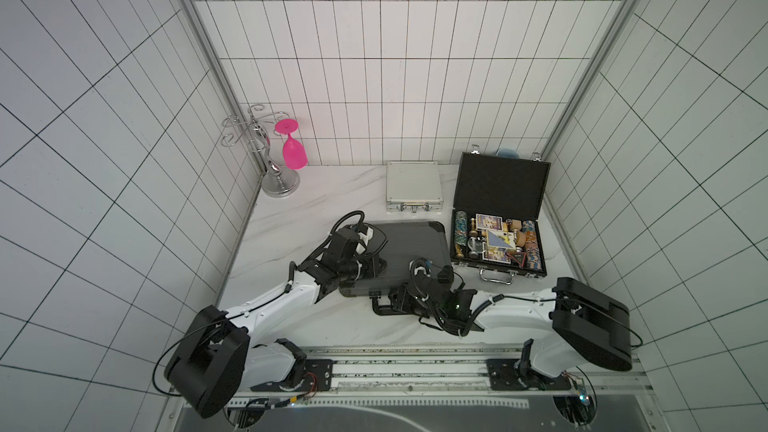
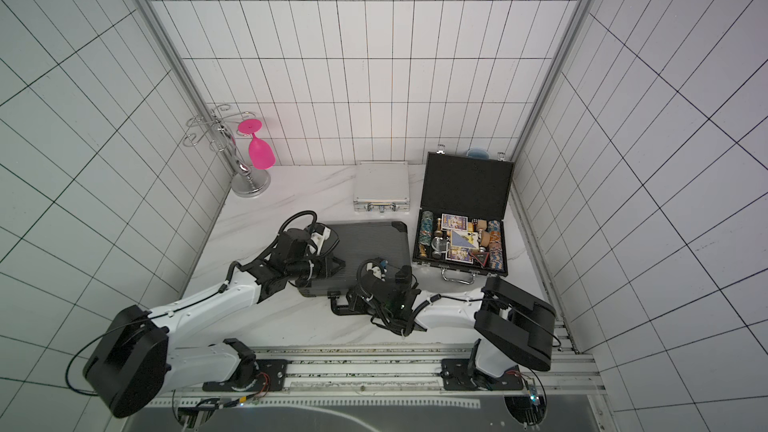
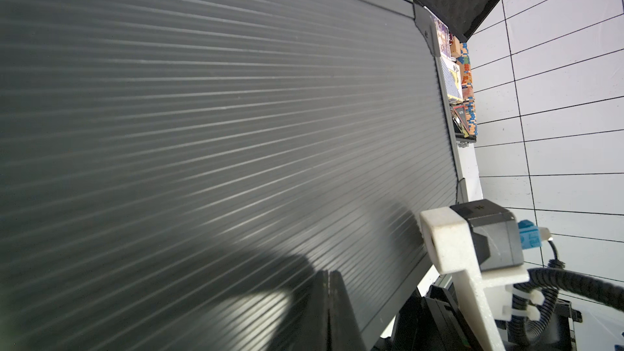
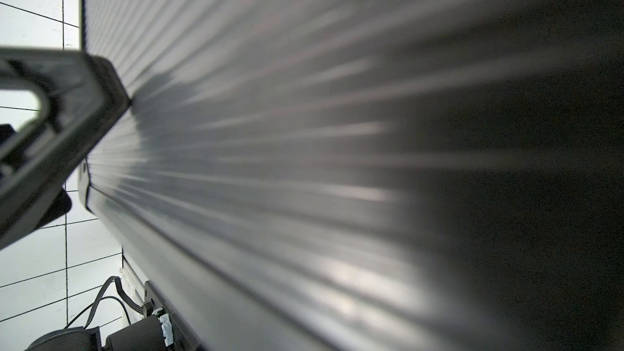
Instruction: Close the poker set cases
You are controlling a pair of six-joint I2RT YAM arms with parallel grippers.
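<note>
In the middle of the table lies a dark grey ribbed case (image 1: pixel 412 240) with its lid down, its black handle (image 1: pixel 389 311) toward the front. To its right a black case (image 1: pixel 502 184) stands with its lid raised, showing chips, cards and small items inside. My left gripper is shut just above the ribbed lid, nothing visible between its fingers; whether it touches the lid I cannot tell. Near the front edge of that case, by the handle, is my right gripper (image 1: pixel 401 296), open. One of its fingers (image 4: pixel 97 107) shows against the lid, and the other is out of sight.
A closed silver case (image 1: pixel 413 181) sits behind the ribbed one. At the back left a metal stand (image 1: pixel 280 181) holds a pink glass (image 1: pixel 293 152). Bare table lies left of the ribbed case. Tiled walls bound both sides and the back.
</note>
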